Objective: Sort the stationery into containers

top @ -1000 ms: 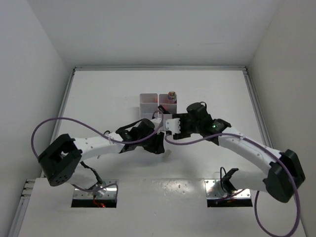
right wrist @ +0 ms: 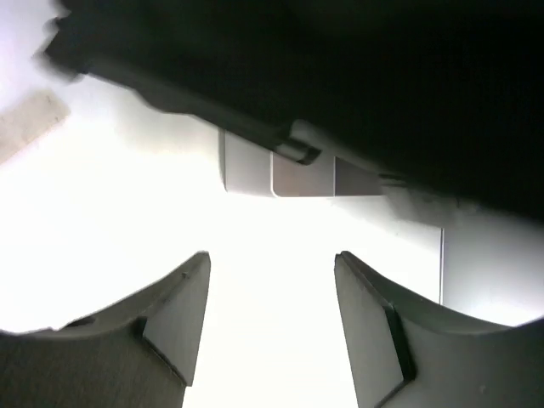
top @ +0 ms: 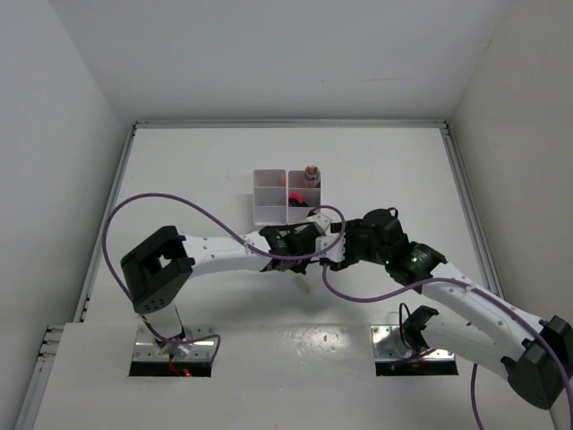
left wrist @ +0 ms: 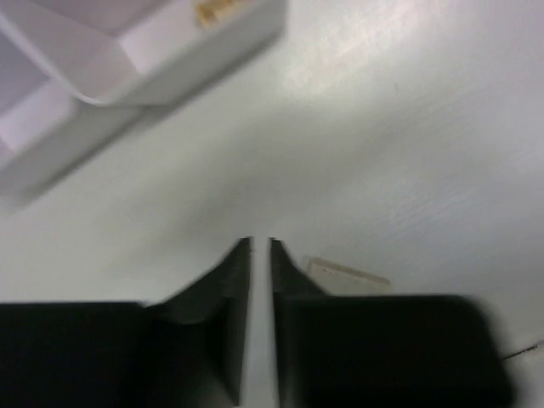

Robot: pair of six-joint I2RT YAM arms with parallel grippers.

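Note:
A white compartment organizer (top: pixel 269 197) stands at the table's back centre, holding colourful items in its right side, red among them. A pale flat rectangular object (top: pixel 303 283) lies on the table in front, also visible in the left wrist view (left wrist: pixel 347 279). My left gripper is shut, its tips close together; what it holds cannot be made out. My right gripper is open with nothing between its fingers. The two grippers are close together in front of the organizer, and a dark blurred body covers the top of the right wrist view.
The white table (top: pixel 170 148) is clear to the left and right of the organizer. Purple cables loop over both arms. Walls rise at both sides and the back.
My left arm has moved toward the right. My right arm has shifted toward the front and right, uncovering more of the organizer's red contents.

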